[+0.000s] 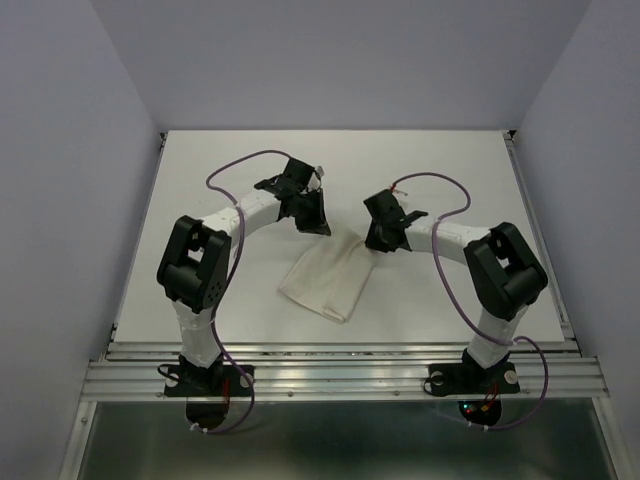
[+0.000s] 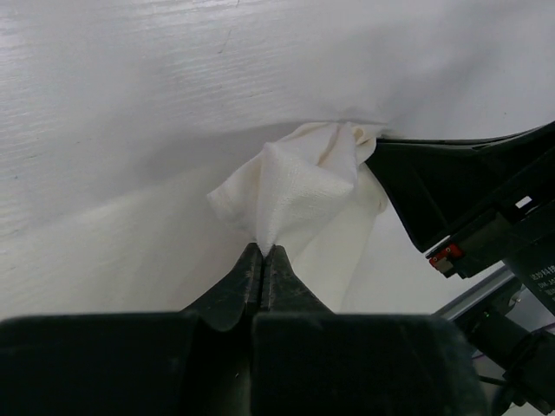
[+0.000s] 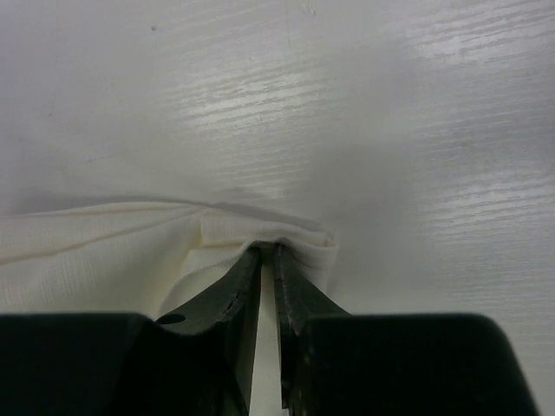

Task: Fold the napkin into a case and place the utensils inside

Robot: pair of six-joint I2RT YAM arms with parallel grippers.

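The white napkin [image 1: 325,280] lies creased on the table, long and folded along its right side. My left gripper [image 1: 322,229] is shut on its upper left corner; in the left wrist view the cloth [image 2: 308,182] bunches up from between the fingertips. My right gripper [image 1: 372,244] is at the upper right corner, its fingertips [image 3: 251,277] close together over the folded edge [image 3: 260,230]; whether they grip it is hard to tell. No utensils are in view.
The white table [image 1: 220,160] is clear around the napkin. Its metal front rail [image 1: 340,368] runs below, and grey walls stand at the back and sides.
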